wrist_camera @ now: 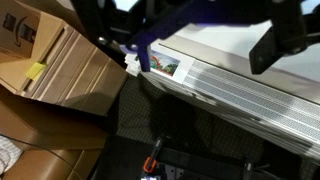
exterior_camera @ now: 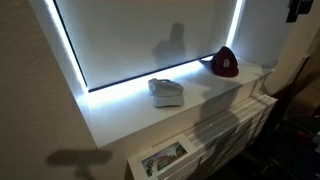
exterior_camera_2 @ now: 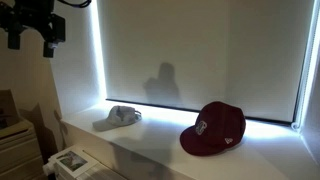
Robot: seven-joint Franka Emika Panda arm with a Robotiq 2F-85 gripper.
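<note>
On the white windowsill [exterior_camera: 125, 118] sit two caps, a pale grey cap [exterior_camera: 166, 93] and a dark red cap [exterior_camera: 224, 66]. Exterior view 2 shows the grey cap [exterior_camera_2: 118, 117] toward the left and the red cap [exterior_camera_2: 212, 130] with a light emblem to its right. High at the left of that view, my gripper [exterior_camera_2: 31, 47] hangs above the sill's level, away from both caps. Seen from the wrist, my gripper is open, its fingers wide apart and nothing held between them. Neither cap can be made out in the wrist view.
Below the sill runs a white slatted radiator cover [wrist_camera: 250, 93], with a small colour picture [exterior_camera: 163, 159] lying on its end. Cardboard boxes [wrist_camera: 40, 60] stand at the left of the wrist view. A lowered blind [exterior_camera_2: 200, 50] rises behind the caps. Bare sill separates the caps.
</note>
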